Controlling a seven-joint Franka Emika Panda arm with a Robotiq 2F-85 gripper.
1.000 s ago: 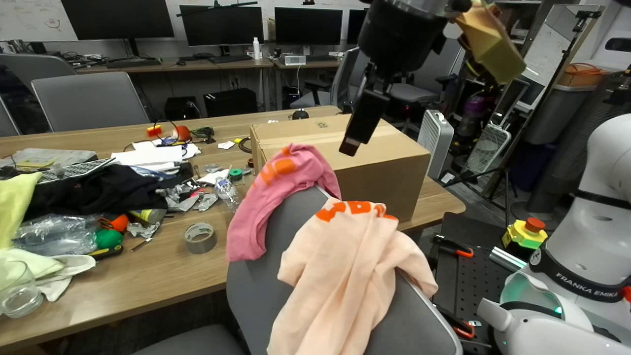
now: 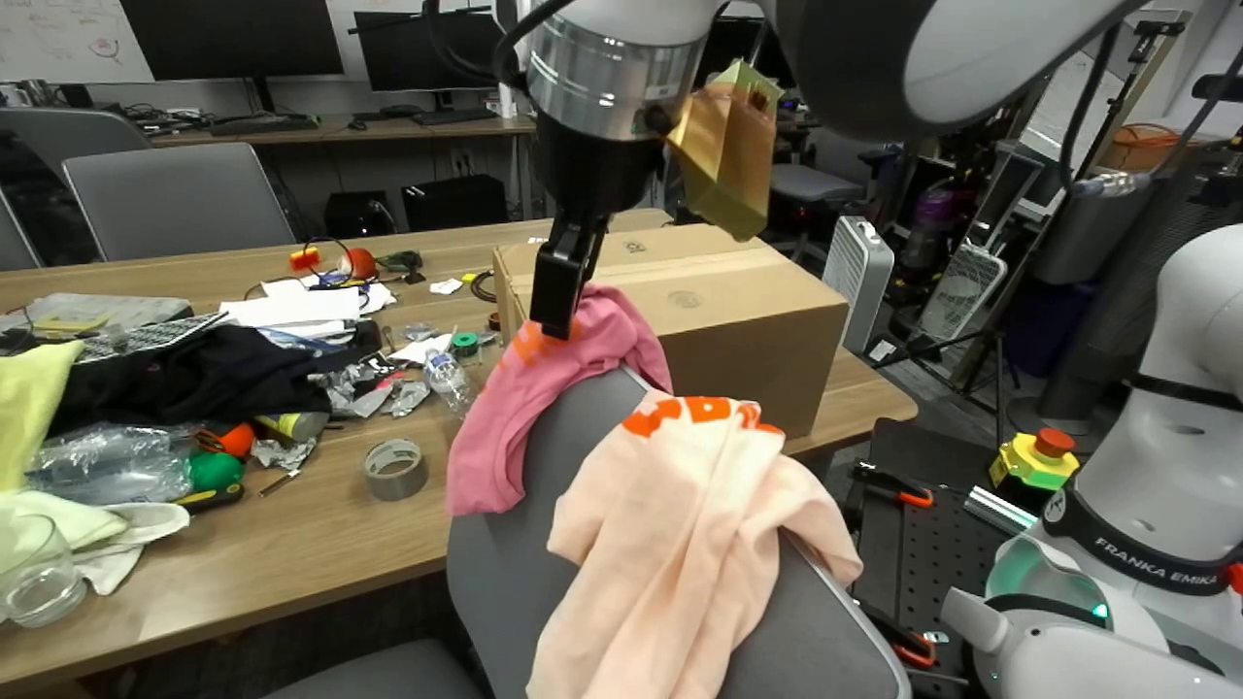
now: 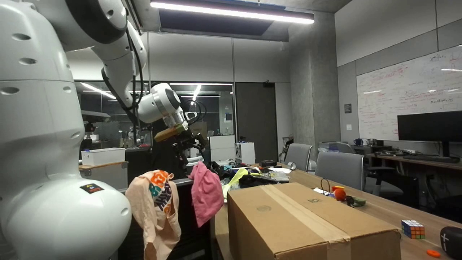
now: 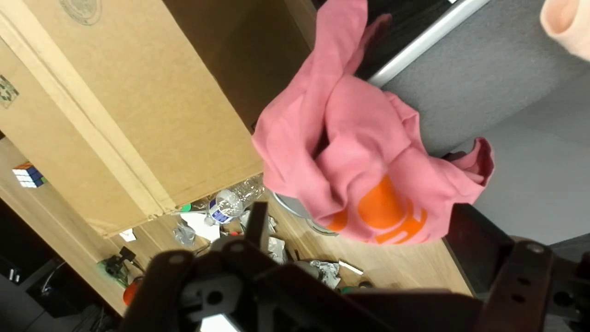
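Note:
A pink cloth (image 2: 526, 402) with orange print drapes over the left corner of the grey chair back (image 2: 513, 582). Over the same chair back, to the right, hangs a peach cloth (image 2: 688, 548) with orange lettering. My gripper is open in the wrist view, its dark fingers set wide apart on either side of the pink cloth's printed end. From the side, the gripper (image 3: 189, 152) hangs above the pink cloth (image 3: 205, 193). In exterior view 1 a finger overlaps the cloth's top; whether it touches cannot be told.
A large cardboard box (image 2: 688, 303) stands on the table right behind the pink cloth. Tape (image 2: 395, 468), a bottle (image 2: 448, 379), dark clothing (image 2: 210, 373) and other clutter cover the table to the left. A Rubik's cube (image 3: 412, 229) lies beyond the box.
Over the last second my gripper has moved left and lower in exterior view 1, from in front of the box to over the pink cloth. Both cloths look unmoved.

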